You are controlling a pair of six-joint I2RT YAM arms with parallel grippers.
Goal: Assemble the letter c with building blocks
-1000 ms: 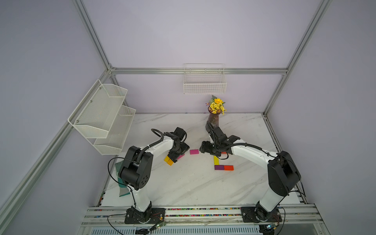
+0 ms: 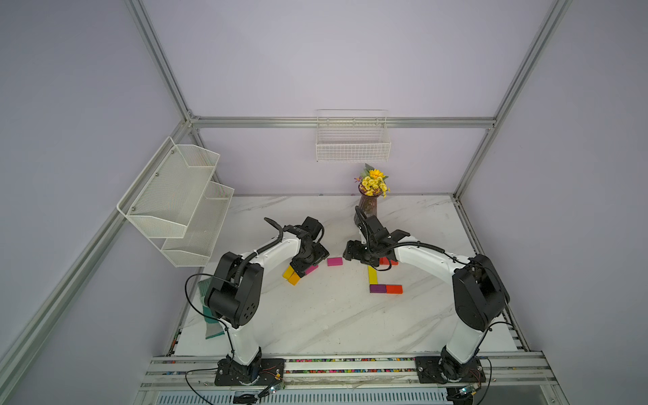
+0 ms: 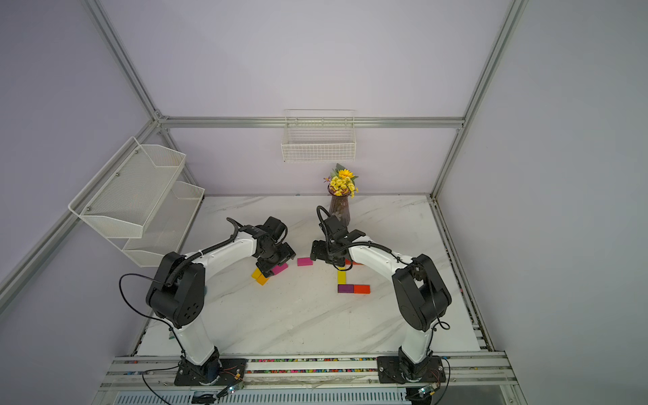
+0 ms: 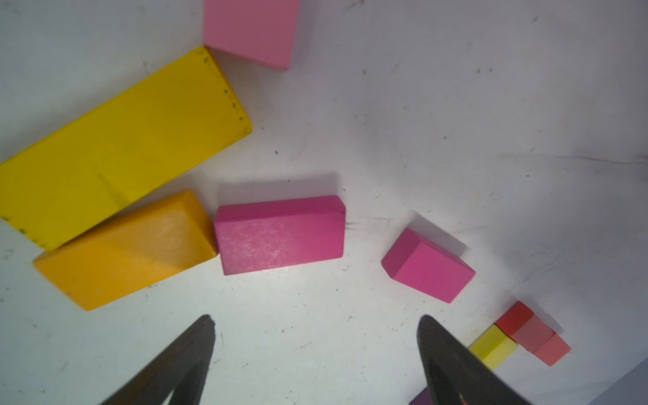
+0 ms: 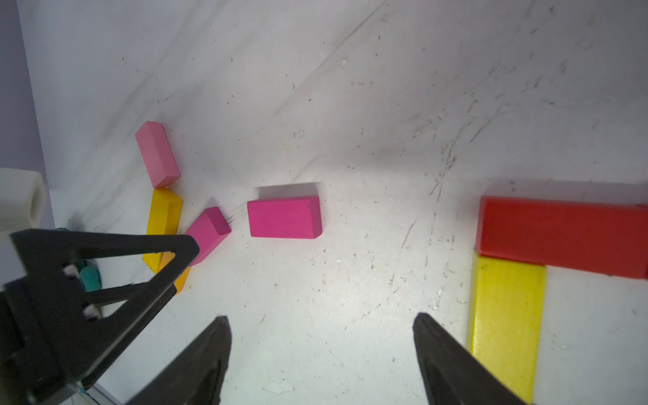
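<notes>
On the right half of the table, a red pair (image 5: 563, 236) lies along the top of a yellow block (image 5: 506, 324). At the yellow block's lower end, a purple block (image 2: 378, 289) and a red block (image 2: 394, 289) extend right. A magenta block (image 5: 283, 217) lies alone left of this shape. Right of it hovers my right gripper, fingers apart and empty. My left gripper, open and empty, hovers over the left group: a second magenta block (image 4: 282, 235) touching an orange block (image 4: 128, 249), a yellow-orange block (image 4: 125, 148), and a light pink block (image 4: 249, 30).
A flower vase (image 2: 368, 202) stands behind my right gripper. White mesh shelves (image 2: 182, 202) hang on the left wall, with a teal cloth (image 2: 210, 314) below them. The front middle of the table is bare.
My left gripper shifted slightly, uncovering more of the left magenta block. The right arm's elbow shifted slightly left. Both magenta blocks stayed in place.
</notes>
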